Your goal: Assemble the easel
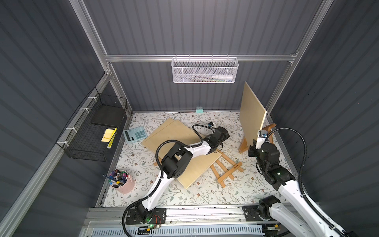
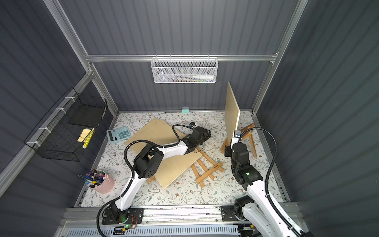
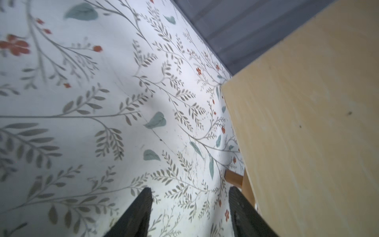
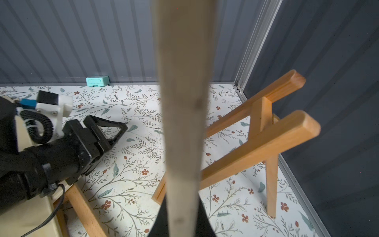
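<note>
A pale wooden board (image 1: 251, 110) stands upright at the right, seen nearly edge-on, with orange-brown easel legs (image 4: 268, 177) behind it. My right gripper (image 1: 253, 149) is shut on the board's near edge; in the right wrist view that edge (image 4: 182, 118) runs down between the dark fingers. To the left, my left gripper is part open above the tablecloth, apart from the upright board. Nothing lies between its fingers. Whether the board is fastened to the legs cannot be made out.
Flat boards (image 1: 197, 169) lie under my left arm, with a flat wooden frame (image 1: 227, 169) sticking out from beneath them. A calculator (image 1: 135, 134) and a pink pen cup (image 1: 125, 185) are at the left. The front right of the table is clear.
</note>
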